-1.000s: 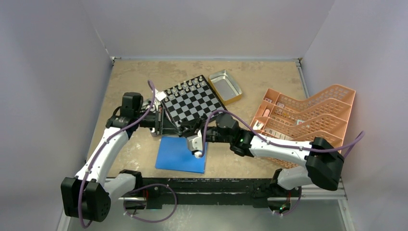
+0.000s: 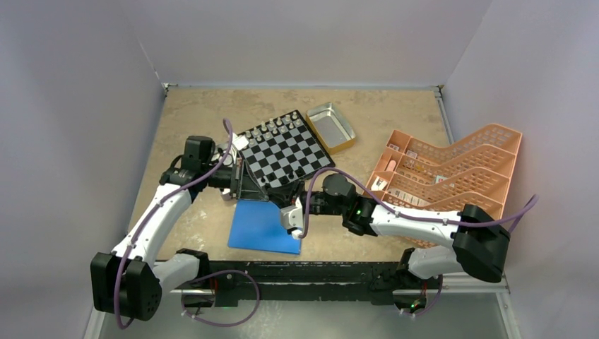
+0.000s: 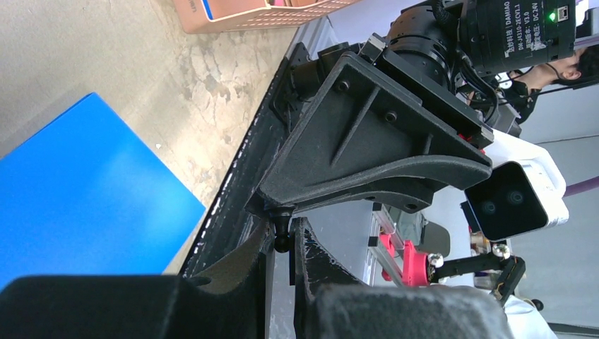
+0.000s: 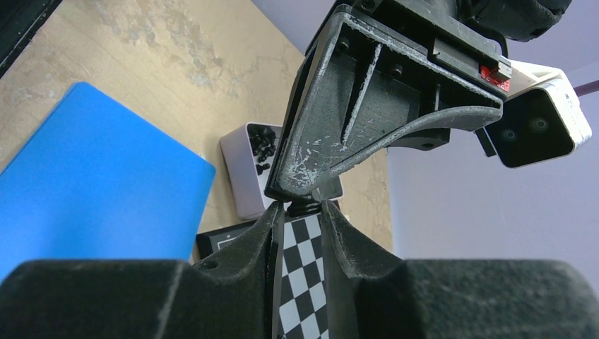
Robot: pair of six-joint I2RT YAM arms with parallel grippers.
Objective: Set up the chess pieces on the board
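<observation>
My two grippers meet above the board's front left. In the left wrist view my left gripper is shut on a small black chess piece, whose base reaches the other gripper. In the right wrist view my right gripper has the piece's dark base between its fingertips; whether it grips it is unclear. The checkered board holds white pieces along its back edge and a few dark ones near the front. A white box of black pieces shows below.
A blue mat lies at front centre. A silver-bottomed tray sits behind the board's right side. An orange compartment rack fills the right. The back and left table top are clear.
Both arms have shifted slightly to the right in the top view, with the grippers still meeting at the same place.
</observation>
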